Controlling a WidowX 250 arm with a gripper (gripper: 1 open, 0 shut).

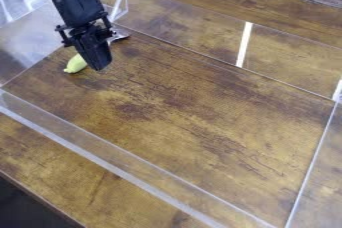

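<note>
My black gripper [99,60] hangs at the upper left of the walled work area, its fingers pointing down. It is shut, and I see nothing between its fingers. A pale green elongated object [75,64] lies on the wooden floor just left of the fingertips, partly behind the gripper. Behind the gripper, a small silvery item [120,36] is partly hidden.
Clear plastic walls [160,176] border the wooden floor [201,112], with a white strip [243,45] at the back wall. The middle and right of the area are clear.
</note>
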